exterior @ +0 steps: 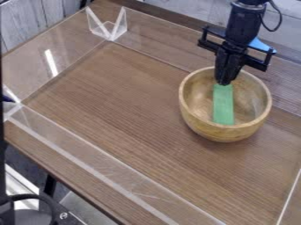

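A tan round bowl [193, 112] sits on the wooden table at right of centre. Inside it lies a long green object [223, 107]. My black gripper [224, 72] hangs over the back rim of the bowl, its fingertips close above the top end of the green object. The fingers appear shut, with nothing visible between them; whether they touch the green object I cannot tell.
A clear V-shaped plastic holder [107, 25] stands at the back left. The wooden table [100, 119] is clear to the left and front of the bowl. Dark coiled parts lie at the lower left edge.
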